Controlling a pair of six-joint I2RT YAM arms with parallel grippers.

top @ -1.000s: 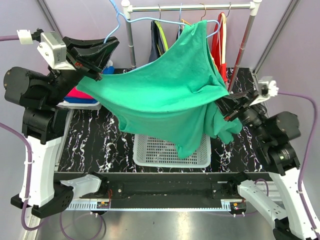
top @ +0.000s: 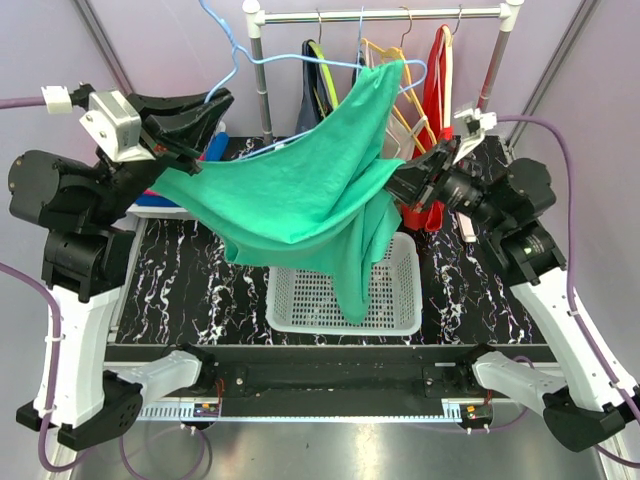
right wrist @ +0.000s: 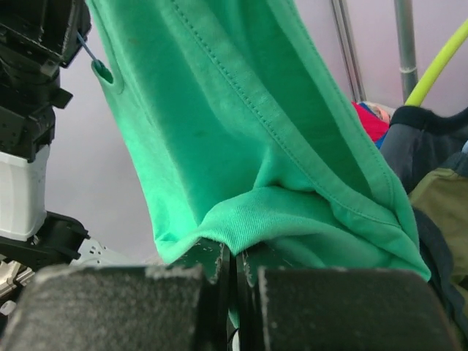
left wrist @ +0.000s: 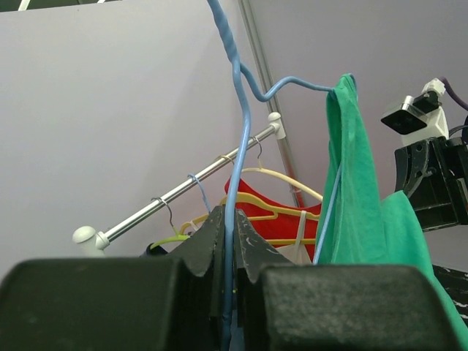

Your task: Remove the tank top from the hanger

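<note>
The green tank top (top: 290,200) is stretched between my arms, one end still draped over the blue hanger (top: 300,58) near its right end, where a strap hangs in the left wrist view (left wrist: 344,175). My left gripper is shut on the hanger's blue wire, which runs up between its fingers. My right gripper is shut on the green fabric, pinching a folded edge of the top in front of the rail.
A clothes rail (top: 380,14) holds other hangers with dark and red garments (top: 436,80). A white perforated basket (top: 345,305) sits below on the black marble surface. Purple cables run beside both arms.
My right gripper has moved left and upward with the fabric. The lower part of the top has drawn inward and hangs narrower, further down over the basket. The left arm is nearly still.
</note>
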